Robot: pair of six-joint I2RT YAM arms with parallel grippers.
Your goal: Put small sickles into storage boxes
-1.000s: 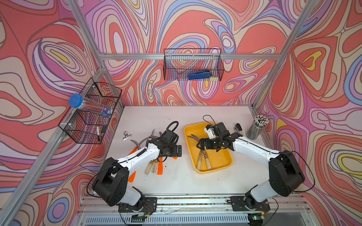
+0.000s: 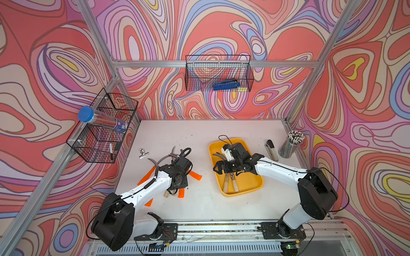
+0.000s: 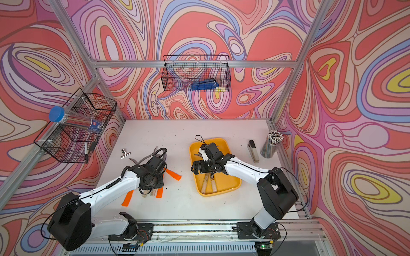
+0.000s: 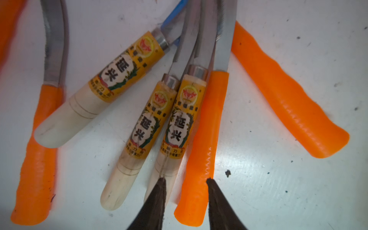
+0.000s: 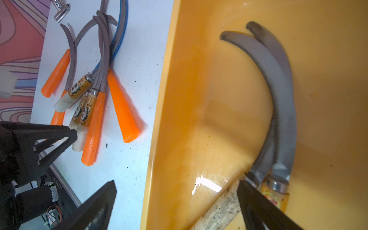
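Several sickles lie loose on the left of the table: some with wooden labelled handles point(image 4: 121, 67), others with orange handles point(image 4: 287, 92). My left gripper is low over the handle ends, its fingers apart around empty space above a pale handle and an orange one. In the right wrist view, two curved-blade sickles point(image 5: 285, 126) lie inside the yellow box point(image 5: 161, 115). My right gripper hangs open over the box's left wall, nothing between its fingers.
A metal clip point(image 2: 143, 154) lies at the left, a dark-topped tool point(image 2: 271, 149) and a container of sticks point(image 2: 288, 147) at the right. The back of the table is clear. Wire baskets hang on the frame.
My left gripper has moved left and toward the front, down over the sickle handles. My right gripper has shifted left toward the box's left side.
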